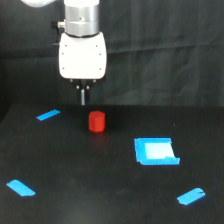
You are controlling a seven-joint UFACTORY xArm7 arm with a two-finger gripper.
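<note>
A red block (97,121) stands on the dark table toward the back, left of the middle. Just above it and slightly to its left hangs my gripper (83,97), below the white arm (82,57). The dark fingers are small against the black backdrop, and their opening is too unclear to judge. Nothing held shows at the fingertips. On the right lies a blue-edged square (158,151) with a white middle.
Blue tape strips lie at the back left (48,115), front left (20,188) and front right (191,196). Between them the middle and front of the black table (100,180) are bare. A dark curtain (160,60) hangs behind.
</note>
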